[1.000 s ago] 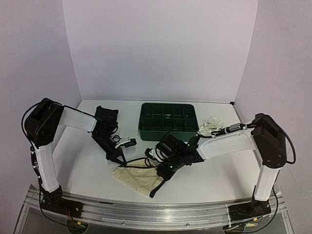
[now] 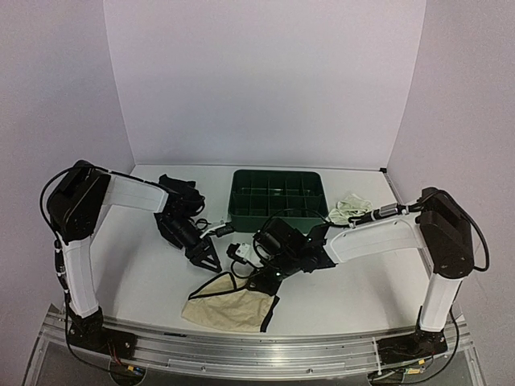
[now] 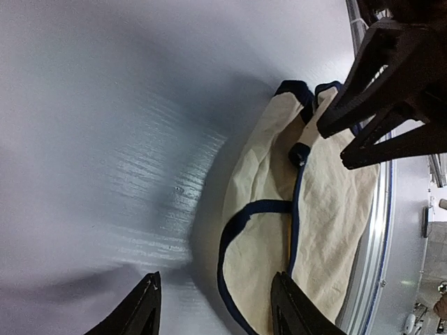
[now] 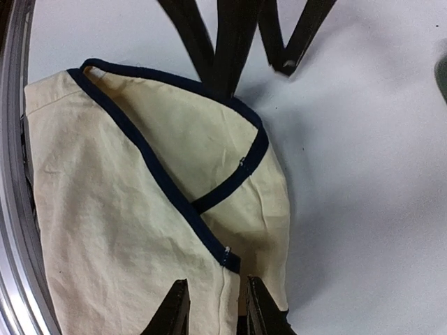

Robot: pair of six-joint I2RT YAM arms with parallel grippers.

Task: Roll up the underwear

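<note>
The cream underwear with dark navy trim (image 2: pixel 225 310) lies folded over itself at the table's front, its band edges loosely bent. My left gripper is raised just behind the cloth's upper left edge, its fingers apart with nothing between them. My right gripper is over the back right part of the cloth, fingers apart on either side of a narrow fold at the trim's end; whether they touch the fabric I cannot tell.
A green divided bin (image 2: pixel 277 211) stands at the back centre. Pale cloths (image 2: pixel 350 205) lie to its right and dark cloth (image 2: pixel 173 185) to its left. The metal rail (image 2: pixel 241 346) runs along the front edge.
My left gripper has moved up and away from the cloth's left part. The cloth has shifted towards the front since a second ago. The right arm has moved only slightly.
</note>
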